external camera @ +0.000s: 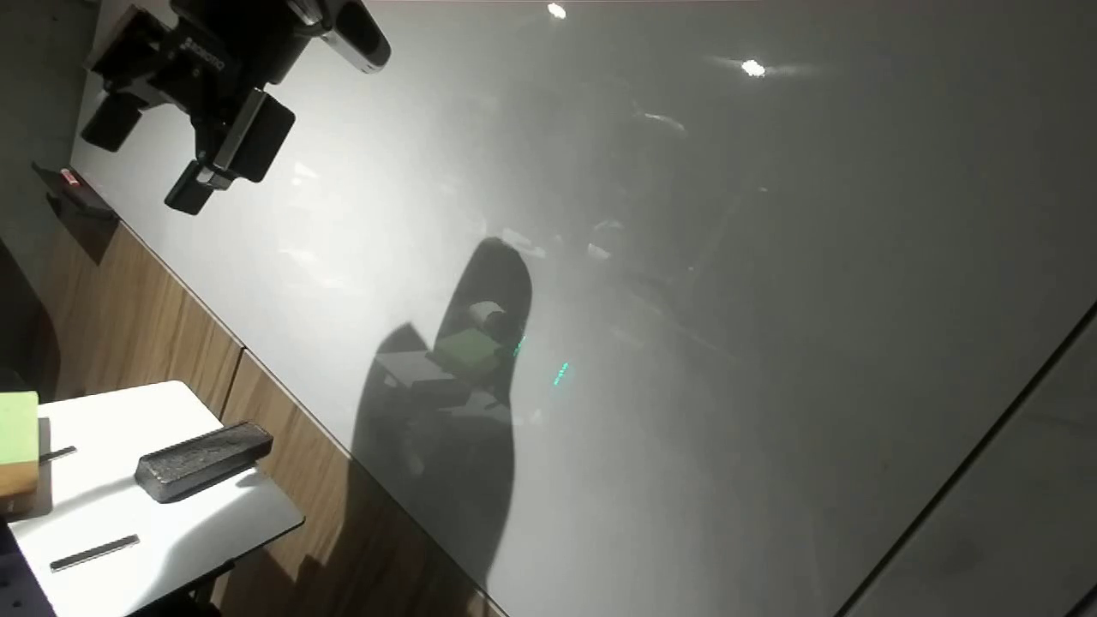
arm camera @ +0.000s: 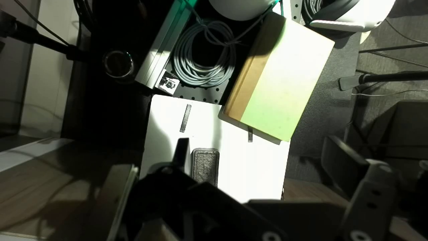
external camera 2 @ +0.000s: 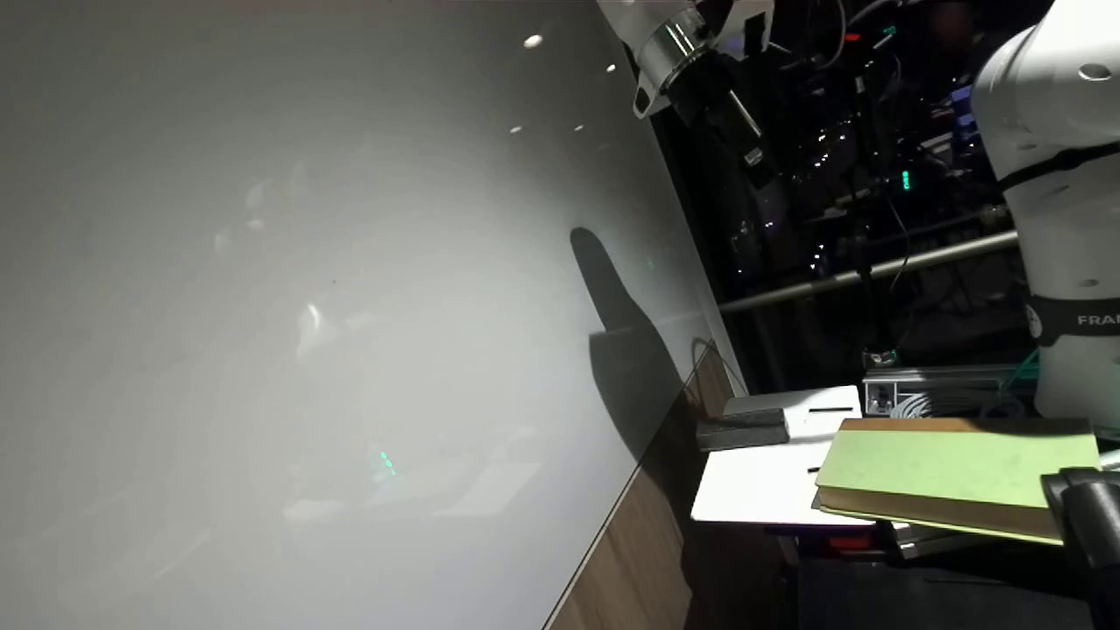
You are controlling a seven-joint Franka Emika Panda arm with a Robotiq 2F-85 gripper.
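High in front of the whiteboard [external camera: 658, 308], at the upper left of exterior view 1, my gripper [external camera: 151, 156] stands open and empty. A black block like a board eraser [external camera: 204, 461] lies on a white slotted shelf [external camera: 231, 524], well below the gripper and apart from it. The wrist view shows the two fingers [arm camera: 183, 154] spread wide, with the eraser [arm camera: 205, 166] farther down, near the left finger. From exterior view 2, the gripper [external camera 2: 758, 168] is dark against a dark background, and the eraser [external camera 2: 743, 430] rests near the shelf's board-side edge.
A green book with a brown spine [arm camera: 283, 84] overlaps the shelf's other end. Coiled grey cable [arm camera: 204, 54] lies beyond the shelf, beside a metal rail [arm camera: 164, 46]. Wood panelling [external camera: 278, 411] runs below the whiteboard. The shelf is clear around the eraser.
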